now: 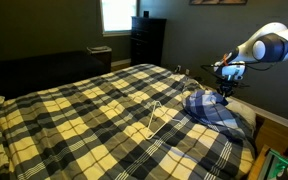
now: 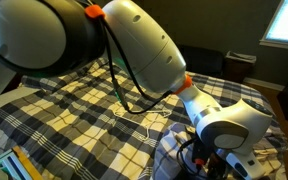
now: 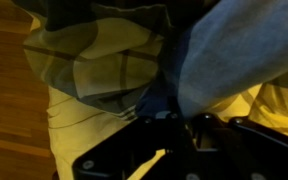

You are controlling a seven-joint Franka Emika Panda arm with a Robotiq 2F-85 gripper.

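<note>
A crumpled blue-grey cloth (image 1: 210, 107) lies on the plaid bedcover near the bed's right side. My gripper (image 1: 223, 91) is low over the far end of this cloth, pointing down. In the wrist view the blue-grey cloth (image 3: 239, 50) narrows towards my gripper, and its fold touches or lies right by the fingertips. The fingers stand close together there, but the dark picture hides whether cloth is between them. The arm covers most of this spot in exterior view 2.
A white wire hanger (image 1: 159, 121) lies on the plaid bedcover (image 1: 79, 125), left of the cloth. Pale yellow bedding (image 3: 74, 130) borders the wooden floor (image 3: 14, 100) in the wrist view. The bed's left part is clear.
</note>
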